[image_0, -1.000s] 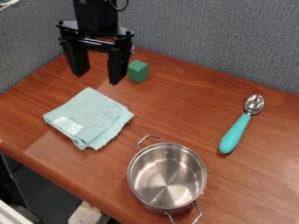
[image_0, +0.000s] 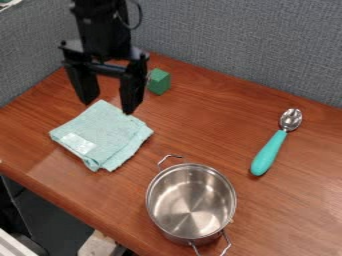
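Observation:
My gripper (image_0: 108, 92) hangs in the upper left of the camera view, black and blurred, its two fingers wide open with nothing seen between them. It is above the folded pale blue cloth (image_0: 102, 137) on the wooden table (image_0: 201, 130). A green block (image_0: 159, 82) stands behind the gripper, to its right.
A steel pot (image_0: 190, 203) with wire handles sits at the front centre. A spoon with a teal handle (image_0: 269, 152) lies on the right. The table's front-left edge is near the cloth. The middle of the table is clear.
The gripper has come down and forward toward the cloth over the last second. The cloth, pot, block and spoon look unmoved.

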